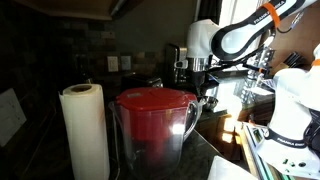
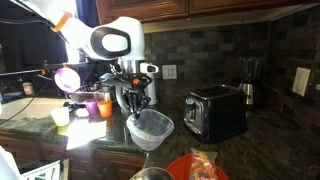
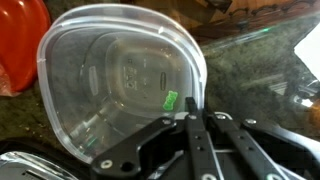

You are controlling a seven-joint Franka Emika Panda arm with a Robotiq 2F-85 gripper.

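Note:
A clear plastic container (image 2: 152, 127) is held by its rim in my gripper (image 2: 136, 108), which is shut on it. From the wrist camera, the container (image 3: 120, 85) opens towards me, with the fingers (image 3: 195, 108) at its right-hand edge. A small green piece (image 3: 170, 101) shows within its outline; whether it lies inside or is seen through the plastic, I cannot tell. In exterior view 1 the fingertips and container are hidden behind a pitcher.
A red bowl (image 2: 180, 167) with a packet (image 2: 204, 164) lies close to the container. Behind stands a black toaster (image 2: 215, 112). A red-lidded pitcher (image 1: 155, 125) and paper roll (image 1: 86, 135) fill the near counter. Several cups, including an orange one (image 2: 105, 108), stand at left.

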